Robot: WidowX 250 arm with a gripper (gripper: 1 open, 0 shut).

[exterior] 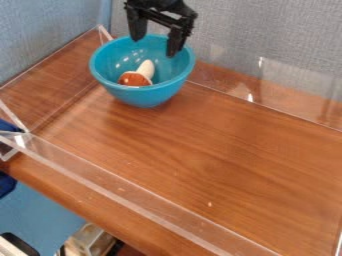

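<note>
A teal bowl (160,90) sits on the wooden table at the upper left. Inside it lies a small toy mushroom with a white stem (146,69) and a red-orange cap (131,82). The black gripper (158,42) hangs over the back part of the bowl, above the toy mushroom, open, with nothing visible between its fingers.
The wooden table (221,170) is bare across its middle and right. Clear low walls edge it. Behind are grey textured walls. At the lower left, off the table, are a dark blue item (7,135) and some hardware (87,240).
</note>
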